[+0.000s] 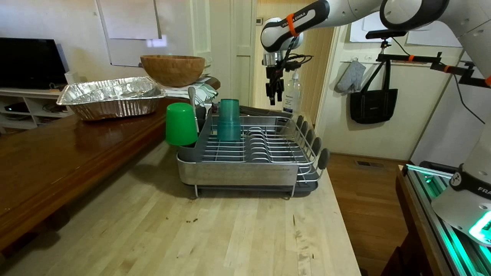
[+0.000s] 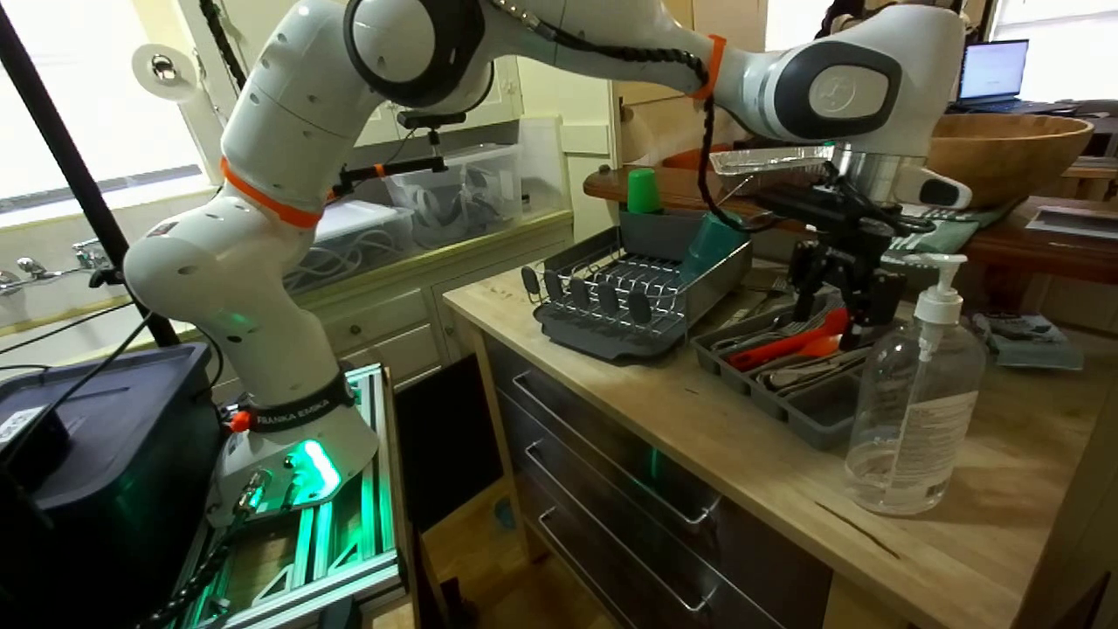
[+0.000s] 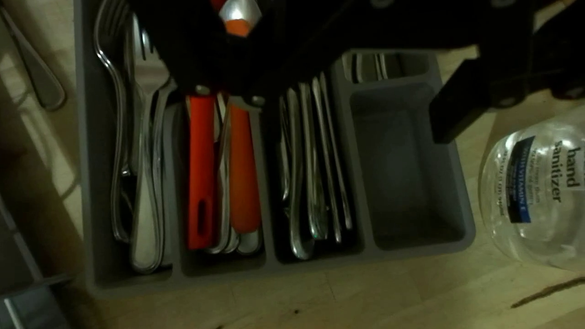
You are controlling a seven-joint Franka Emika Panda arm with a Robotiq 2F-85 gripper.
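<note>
My gripper (image 2: 828, 325) hangs open over the grey cutlery tray (image 2: 715, 374), pointing down, with nothing visible between its fingers. In the wrist view its dark fingers (image 3: 450, 112) spread across the tray's upper part and hide some of the cutlery. Forks (image 3: 146, 74) fill the left compartment. Beside them lie a red handle (image 3: 201, 175), an orange handle (image 3: 243, 170) and some metal handles. Several slim metal pieces (image 3: 307, 164) occupy the following compartment, and the front right one (image 3: 403, 164) is empty.
A clear hand sanitizer bottle (image 2: 912, 419) stands close by the tray. The dish rack (image 1: 237, 174) holds a teal cup (image 1: 228, 120) and a green cup (image 1: 180, 124). Bare wooden counter (image 1: 221, 234) lies in front of the rack.
</note>
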